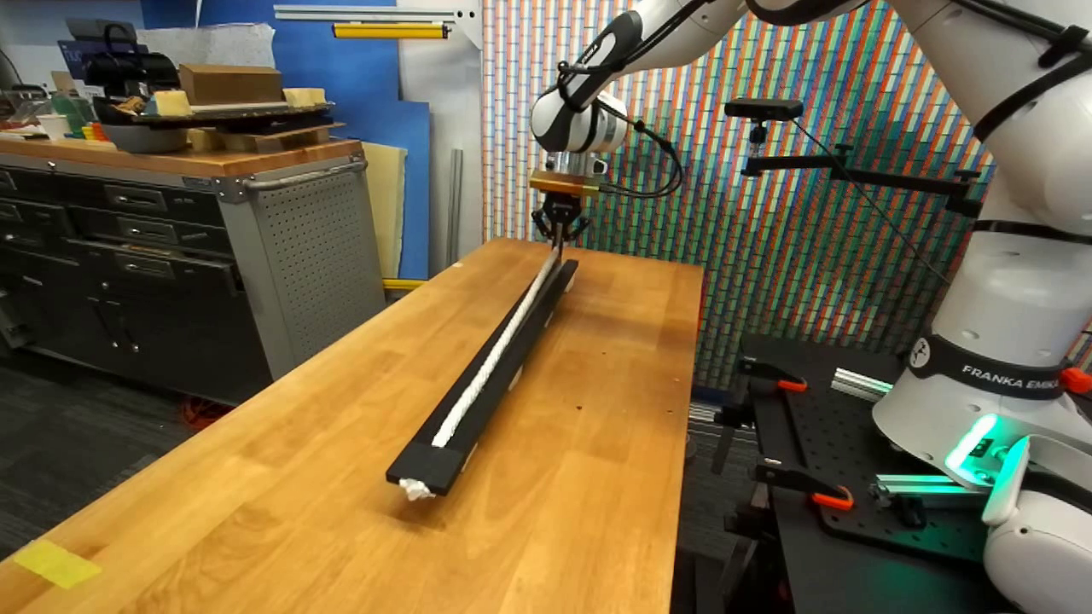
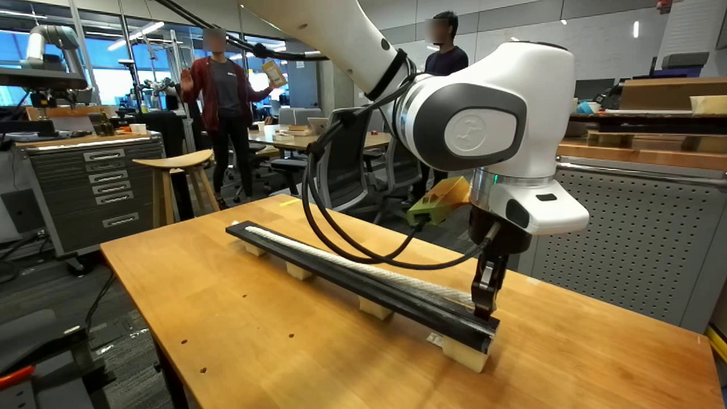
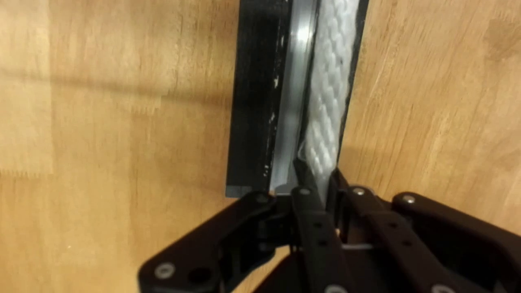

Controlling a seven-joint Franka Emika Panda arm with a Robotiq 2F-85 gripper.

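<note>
A white braided rope runs along a long black channel on the wooden table. In exterior view 1 its near end passes under a black cover, with a frayed tip poking out. At the channel's far end, my gripper points down, shut on the rope. The wrist view shows the rope entering between the black fingers, lying to the right of a bare metallic groove. In exterior view 2 the gripper is low, close above the channel's end. The rope's held end is hidden by the fingers.
Wooden blocks prop the channel above the table. Bare tabletop lies on both sides of it. A cable loop hangs from the arm over the channel. Two people stand beyond the table in exterior view 2.
</note>
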